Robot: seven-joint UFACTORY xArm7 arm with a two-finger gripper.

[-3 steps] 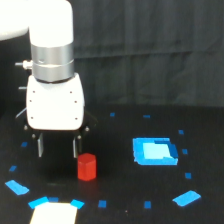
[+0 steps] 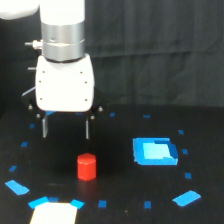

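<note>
A small red block (image 2: pixel 87 167) with a six-sided outline stands on the black surface, just below the middle of the camera view. My gripper (image 2: pixel 66 129) points downward above and behind it, slightly to the left in the view. Its two thin fingers are spread wide, with only dark background between them. The right fingertip appears above the block in the view, with a dark gap separating them.
To the right lies a blue square (image 2: pixel 139 155) with a pale light-blue centre. Blue tape pieces (image 2: pixel 186 198) and several small blue marks dot the surface. A whitish object (image 2: pixel 53 213) reaches in from the bottom edge. Dark ground separates block and square.
My gripper has moved right and higher in the view, and looks a little farther back. The fingers stay apart. The red block and blue square have not moved.
</note>
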